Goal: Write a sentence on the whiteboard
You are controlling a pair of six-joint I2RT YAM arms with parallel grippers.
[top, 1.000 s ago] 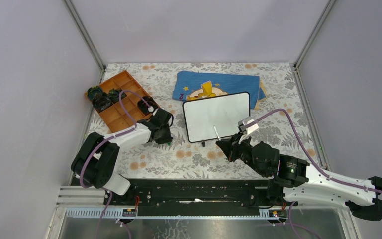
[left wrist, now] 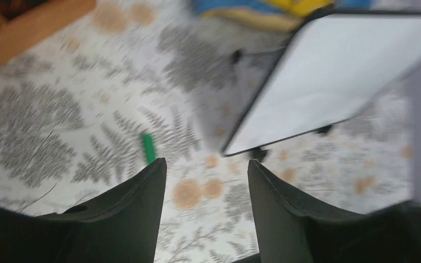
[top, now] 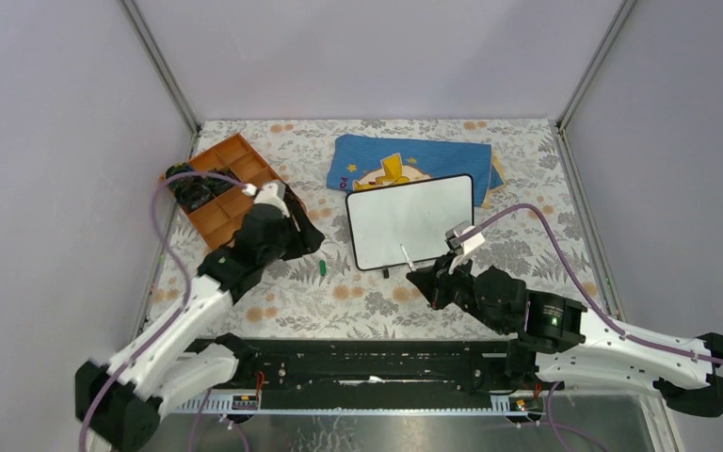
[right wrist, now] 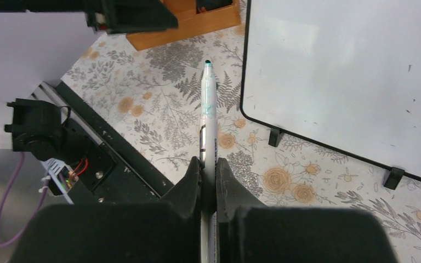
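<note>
The whiteboard (top: 409, 221) stands near the middle of the table, tilted on small black feet; a short stroke and a few dots show on its surface in the right wrist view. My right gripper is shut on a slim white marker (right wrist: 209, 101), whose dark-green tip is bare and points away from the fingers. In the top view that marker (top: 406, 253) is close to the board's lower edge. A green cap (left wrist: 149, 148) lies alone on the tablecloth. Above it, the left gripper is open, with nothing between its fingers.
Behind the left arm sits an orange compartment box (top: 237, 151) holding dark items. A blue cloth with a yellow figure (top: 452, 153) lies behind the board. Patterned tablecloth is free between box and board.
My left gripper, earlier down over the green cap, has opened and lifted away, and the arm has swung up and back, leaving the cap uncovered. The right arm has hardly moved.
</note>
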